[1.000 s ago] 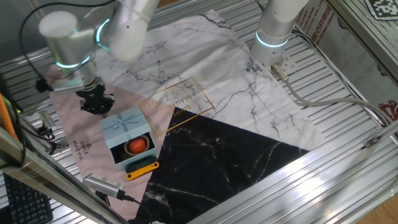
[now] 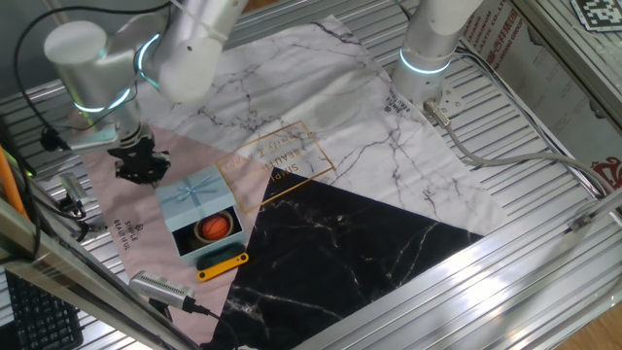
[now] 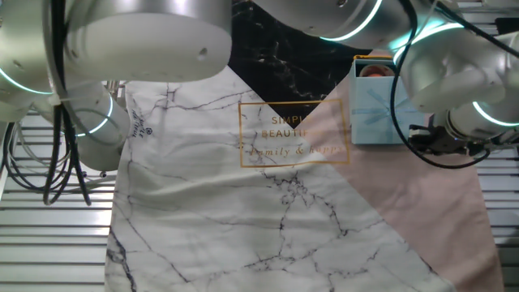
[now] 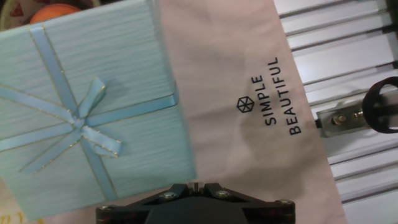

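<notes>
A light blue gift box (image 2: 191, 197) stands on the pink part of the cloth, its ribbon-tied lid (image 4: 134, 74) covering one part while the other part is open. Inside the open part sits an orange ball (image 2: 215, 227) with dark lines, in or against a round holder. My gripper is shut, with nothing visible between its fingers. In exterior view 1 the gripper (image 2: 142, 167) hangs just off the box's lidded end. Cables and the arm partly cover the box (image 3: 375, 109) in exterior view 2.
A yellow and black tool (image 2: 224, 265) lies against the box's open end. A silver device (image 2: 162, 290) with a cable is near the pink edge. White and black marbled cloth (image 2: 340, 253) lies bare to the right. My own arm's base (image 2: 420, 78) stands at the back.
Compared with about a second ago, my gripper and arm have shifted slightly left, away from the box. The box, ball and tool have stayed in place.
</notes>
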